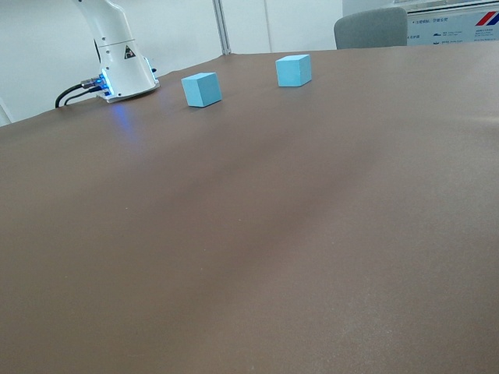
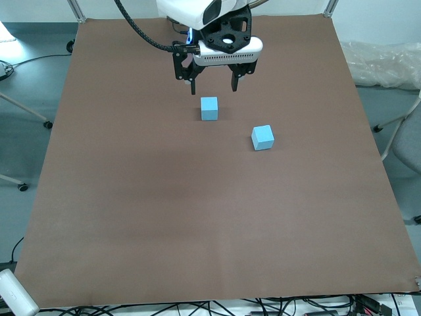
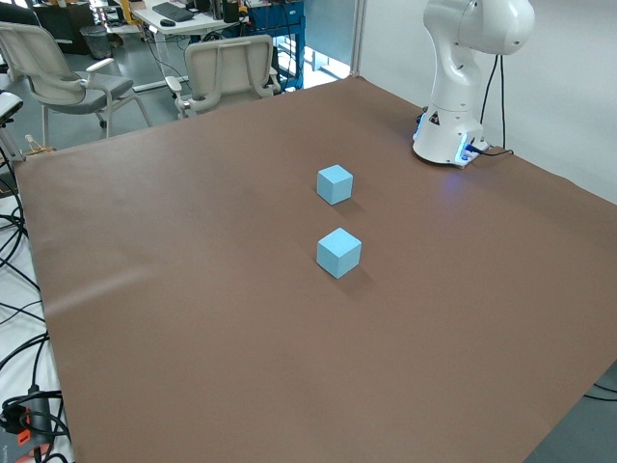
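Two light blue cubes rest apart on the brown table (image 2: 217, 197). In the left view one cube (image 2: 209, 108) is near the middle, toward the arm, and the other cube (image 2: 262, 137) is lower right of it. My gripper (image 2: 213, 89) hangs open at the top of the left view, above and behind the first cube, nothing visible between its fingers. The top view shows both cubes (image 1: 201, 89) and the arm's white base; the right view shows the cubes (image 3: 338, 253) and the base, with the gripper out of sight.
The table is otherwise bare. Cables run along the near edge in the left view, beside a white cylinder (image 2: 16, 293) at the lower left. Chairs stand beyond the table edges.
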